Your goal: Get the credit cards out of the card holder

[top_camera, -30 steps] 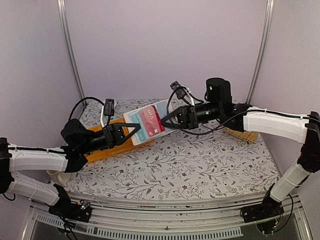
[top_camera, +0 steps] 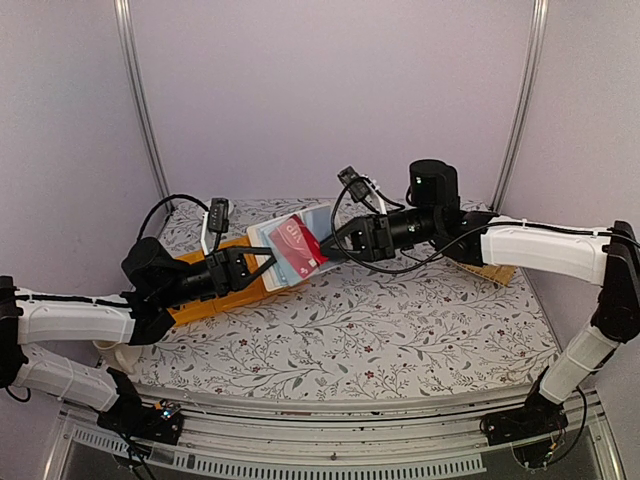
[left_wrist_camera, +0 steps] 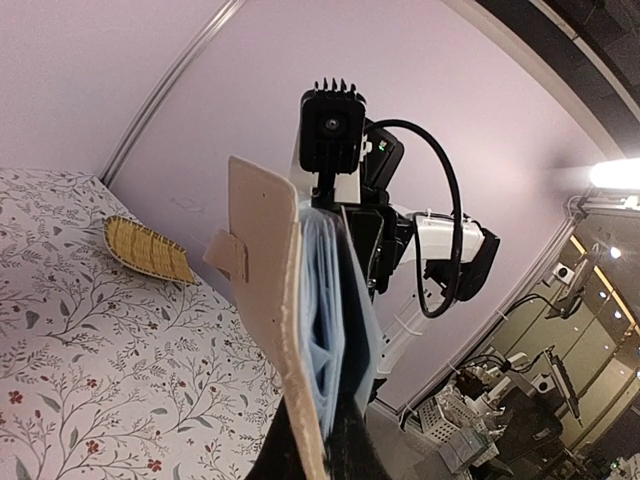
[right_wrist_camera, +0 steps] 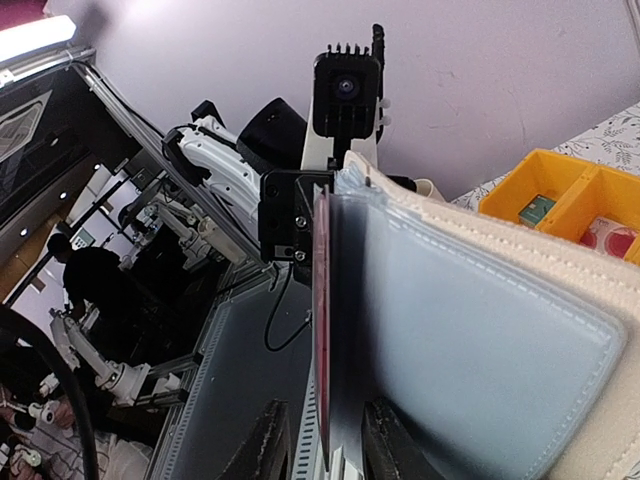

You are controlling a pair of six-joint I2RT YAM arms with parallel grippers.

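The card holder (top_camera: 267, 239), beige-covered with pale blue translucent sleeves (right_wrist_camera: 490, 330), is held up above the table. My left gripper (top_camera: 268, 260) is shut on its left edge; in the left wrist view the cover (left_wrist_camera: 265, 245) and sleeves rise from between the fingers. A red card (top_camera: 298, 247) lies tilted across the front sleeve, its face looking bare of film. In the right wrist view that card (right_wrist_camera: 321, 320) shows edge-on. My right gripper is part open, with its fingers apart on either side of the card's near end. Whether either finger touches it, I cannot tell.
An orange divided tray (top_camera: 215, 305) sits behind and below my left gripper, small items in its compartments. A woven basket (left_wrist_camera: 148, 250) stands on the table's right. The table's middle and front right (top_camera: 400, 340) are clear.
The red card, half under film before, now lies more tilted with a fuller red face. My right gripper moved slightly left. The left arm has stayed put.
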